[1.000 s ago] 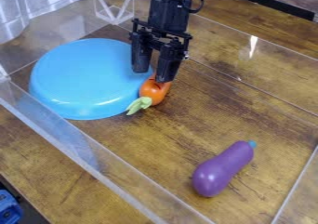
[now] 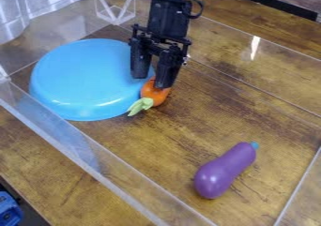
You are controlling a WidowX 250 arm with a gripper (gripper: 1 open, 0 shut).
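My black gripper (image 2: 158, 59) reaches down from the top of the view, its fingers apart just above an orange toy carrot (image 2: 156, 92) with green leaves, partly hidden by the gripper. The carrot lies on the wooden surface at the right edge of a blue plate (image 2: 82, 80). I cannot tell whether a fingertip touches the carrot.
A purple toy eggplant (image 2: 223, 170) lies at the lower right. Clear walls border the wooden work surface. A blue object (image 2: 7, 211) shows at the bottom left corner. The right middle of the wood is free.
My gripper has shifted slightly left and lower over the carrot, covering a little more of it.
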